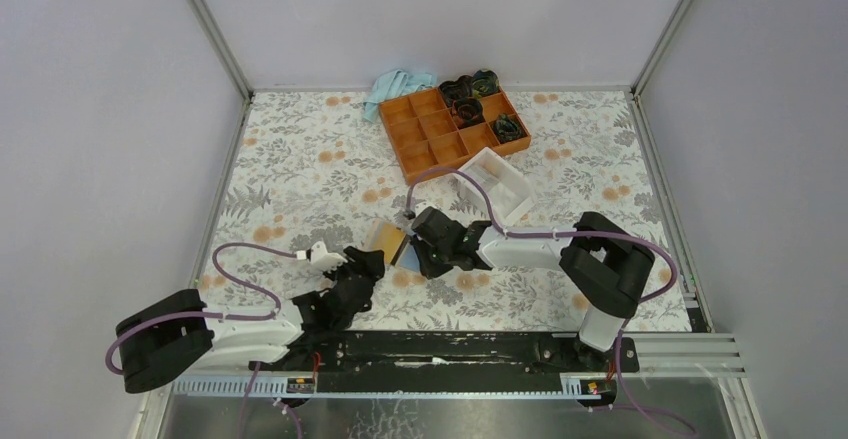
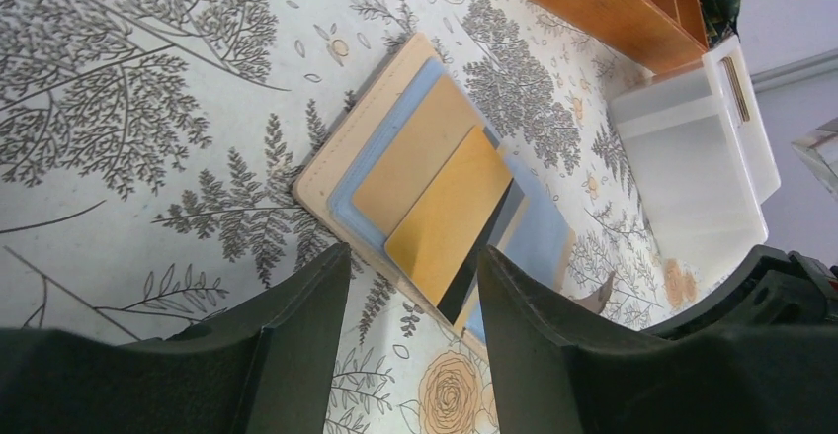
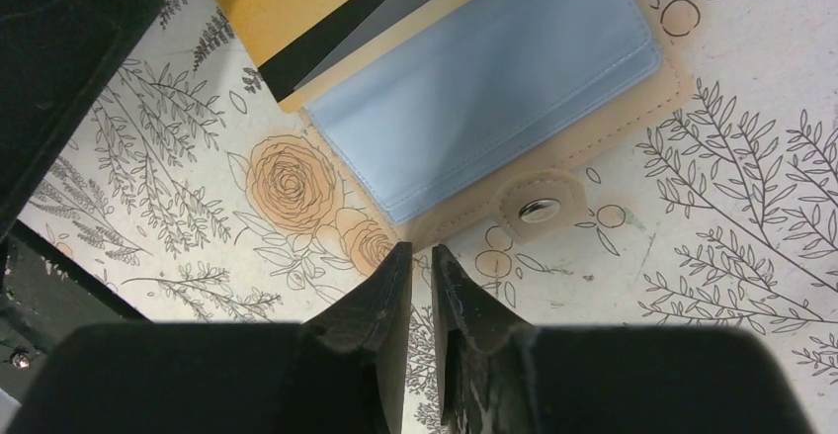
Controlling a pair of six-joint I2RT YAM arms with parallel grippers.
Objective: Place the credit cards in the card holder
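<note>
The card holder point(image 2: 361, 147), beige with a pale blue lining, lies open and flat on the table. A gold card point(image 2: 450, 221) with a black band rests on it, across its middle; whether its hidden edge sits in a pocket I cannot tell. My left gripper is open at the holder's near edge by the gold card, with nothing held between its fingers. In the right wrist view, the blue half of the holder point(image 3: 484, 88) ends in a snap tab point(image 3: 540, 207). Beside that edge my right gripper is narrowly open, nothing visibly held in the gap.
Behind the holder stand a white box point(image 1: 507, 202) and an orange compartment tray point(image 1: 395, 139) with dark rolled items. A light blue cloth point(image 1: 393, 87) lies at the back. Both grippers are close together; the table on the left is clear.
</note>
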